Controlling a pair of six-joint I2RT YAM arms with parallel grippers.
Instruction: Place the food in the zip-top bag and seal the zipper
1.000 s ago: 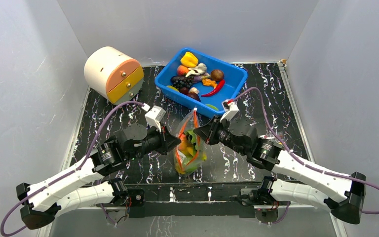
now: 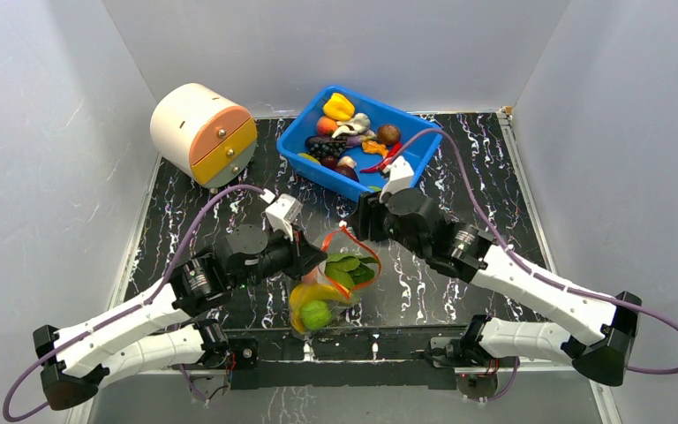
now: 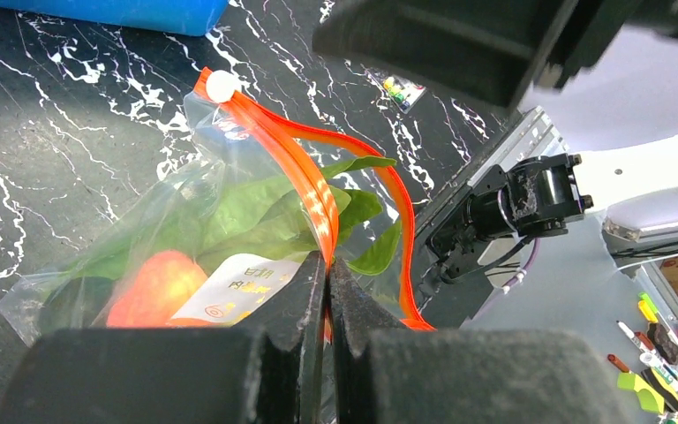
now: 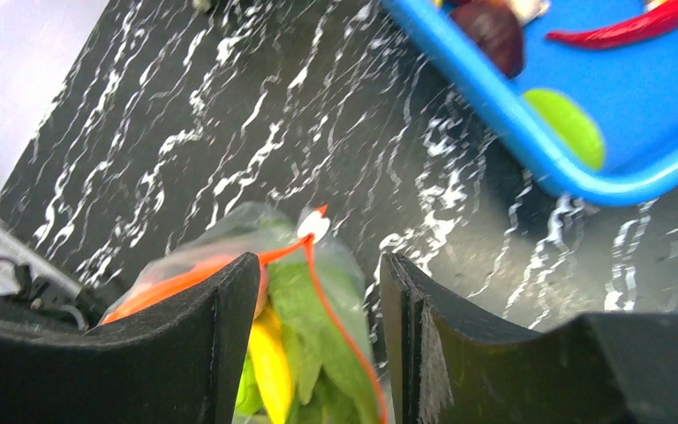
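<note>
The clear zip bag (image 2: 325, 300) with orange zipper strips sits at the table's front middle, its mouth gaping. Inside it are green leaves (image 3: 256, 212), a reddish round food (image 3: 154, 287), a yellow food (image 4: 269, 367) and a green one (image 2: 315, 314). My left gripper is shut on one orange zipper edge at the bag's left side. Open, with nothing gripped, my right gripper hovers over the bag's far end. The white slider (image 3: 222, 86) sits at that far corner, seen between and beyond the right fingers.
Behind the bag stands a blue bin (image 2: 305, 124) of assorted toy produce. A white drum-shaped drawer box (image 2: 185, 124) is at the back left. Bare dark marbled table (image 2: 485, 177) lies to the right.
A second ago the bag was held between both grippers. Now the right gripper has let go and shifted slightly back; the bag has sagged toward the front, and its mouth has widened.
</note>
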